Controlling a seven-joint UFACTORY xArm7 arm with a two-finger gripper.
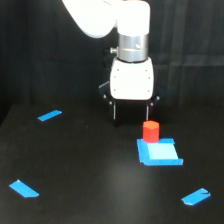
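Note:
A small red block (151, 131) stands upright at the back left edge of a white square (162, 152) bordered with blue tape. My gripper (131, 113) points down from the white arm, its two dark fingers spread well apart and nothing between them. In the image it lies just above and left of the block, with the right finger nearly over the block's top. How far apart in depth they are, I cannot tell.
The black table is mostly bare. Strips of blue tape lie at the back left (50, 115), front left (24, 188) and front right (196, 197). Dark curtains hang behind the arm.

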